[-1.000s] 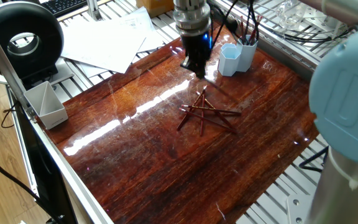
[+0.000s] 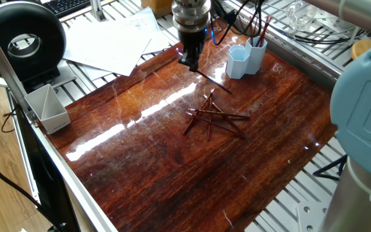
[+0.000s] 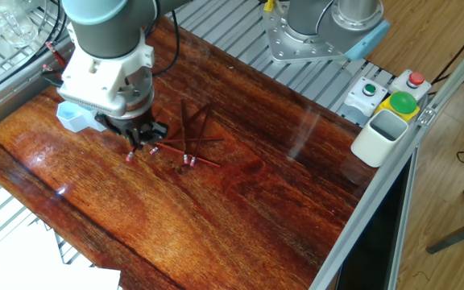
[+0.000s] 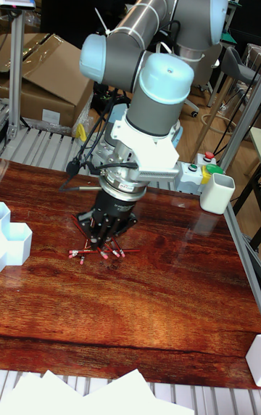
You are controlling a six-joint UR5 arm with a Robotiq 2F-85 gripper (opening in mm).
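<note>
My gripper (image 2: 192,67) is shut on a dark red pencil (image 2: 215,82), which slants down to the right in exterior view 1. In exterior view 2 the gripper (image 3: 138,142) hangs over the table, with the pencil's pale-banded end (image 3: 130,155) just below it. Several similar pencils (image 2: 215,117) lie crossed in a loose pile, below and right of the gripper in exterior view 1. A pale blue hexagonal holder (image 2: 237,64) stands at the right; pencils (image 2: 260,33) stick up from its rear part. The fingertips' grip is small and dark in every view.
A white open box (image 2: 47,109) stands at the table's left edge in exterior view 1. White papers (image 2: 102,48) lie past the far edge. Beside the table are red and green buttons (image 3: 403,102). Much of the wooden tabletop (image 2: 153,167) is clear.
The gripper has shifted left and slightly up in exterior view 1, and the slanted pencil has travelled with it. The pile and the holder have stayed put.
</note>
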